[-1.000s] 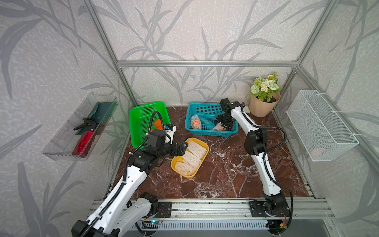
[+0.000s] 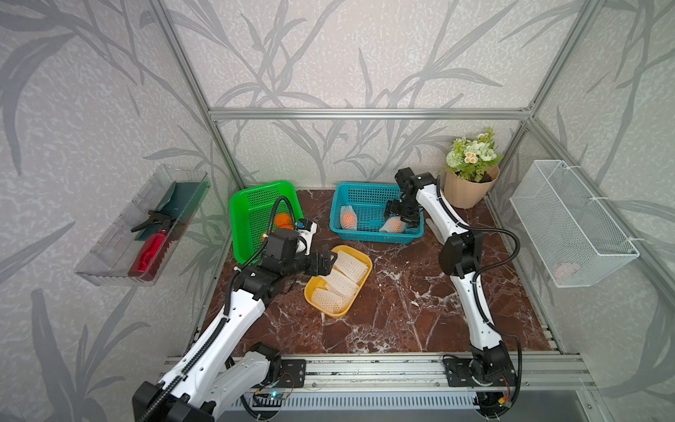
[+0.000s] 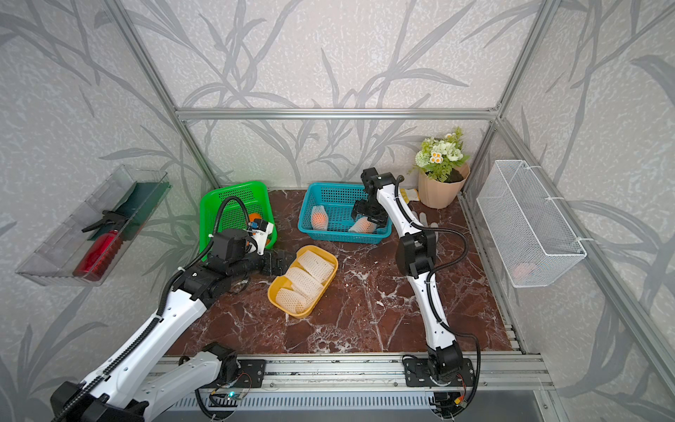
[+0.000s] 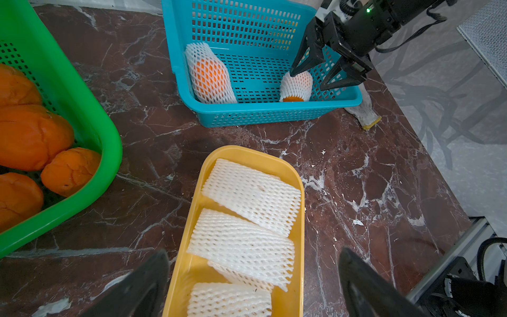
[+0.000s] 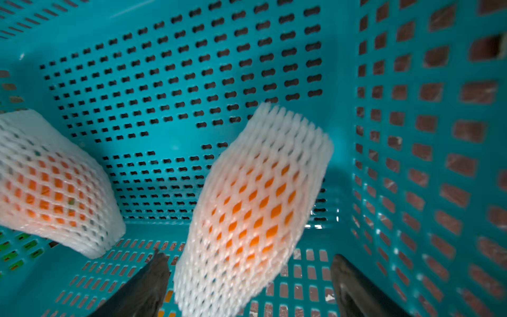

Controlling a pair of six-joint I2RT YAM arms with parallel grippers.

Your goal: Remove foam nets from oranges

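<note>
The blue basket (image 2: 365, 232) holds two netted oranges: one at the left (image 4: 210, 74), one at the right (image 5: 253, 211). My right gripper is open just above the right one, its fingers either side of it in the right wrist view. My left gripper (image 2: 323, 263) is open and empty over the yellow tray (image 4: 298, 222), which holds several loose white foam nets (image 4: 248, 195). The green basket (image 2: 246, 225) at the left holds several bare oranges (image 4: 31, 134).
A flowerpot (image 2: 465, 190) stands behind the right arm. A clear wall rack (image 2: 105, 267) is at the left, a white mesh basket (image 2: 569, 218) at the right wall. The front right tabletop is mostly clear.
My right gripper rose slightly over the right orange. The left arm has barely moved.
</note>
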